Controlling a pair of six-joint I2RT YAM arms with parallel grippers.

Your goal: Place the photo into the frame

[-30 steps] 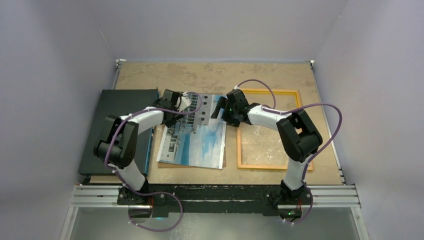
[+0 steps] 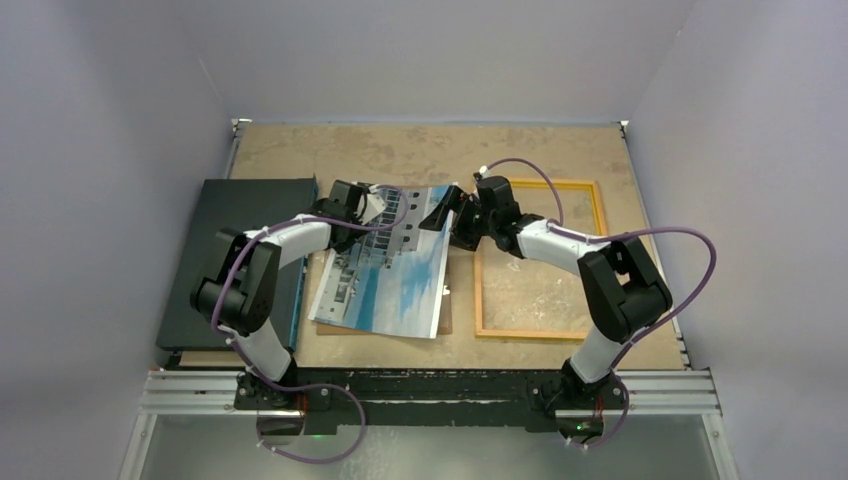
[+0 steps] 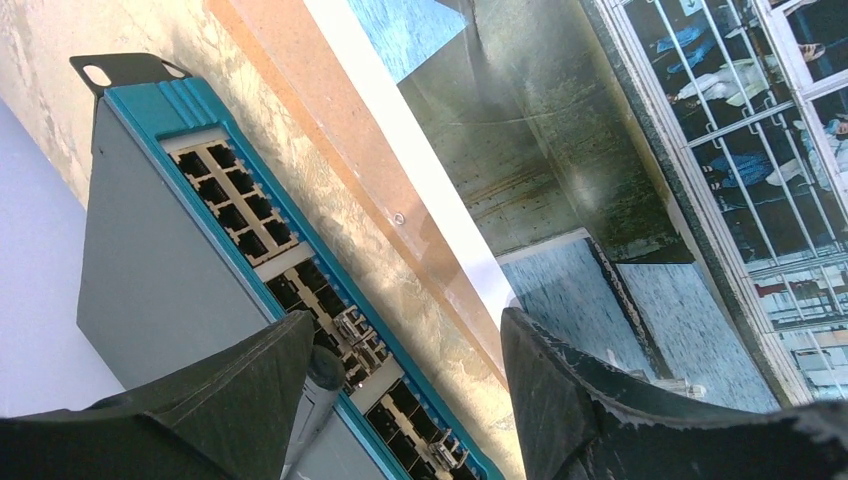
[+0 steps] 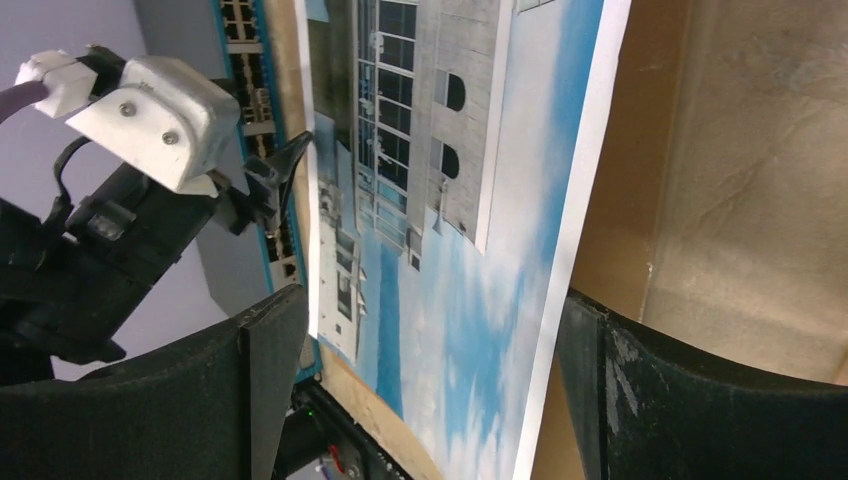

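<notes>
The photo point(image 2: 400, 285), a blue-sky picture of a building with white margins, lies slightly askew on a brown board point(image 2: 445, 325). To its right rests the wooden picture frame point(image 2: 478, 300). My left gripper is part open at the photo's left edge; in the right wrist view its dark fingers point(image 4: 285, 165) reach that edge, contact unclear. Over the upper right part of the photo, my right gripper stands wide open. One of its fingers point(image 4: 590, 345) is beside the photo's right margin, and nothing is gripped.
At the left stands a large dark box point(image 2: 230, 270), a networking device with a teal port panel point(image 3: 300, 265), close beside the left gripper. Bare tabletop point(image 2: 420, 150) shows behind the photo. The inside of the frame is empty.
The photo has turned slightly clockwise, its lower end shifting left over the board. My right arm has swung outward to the right, its gripper moving only a little. The left arm has barely moved.
</notes>
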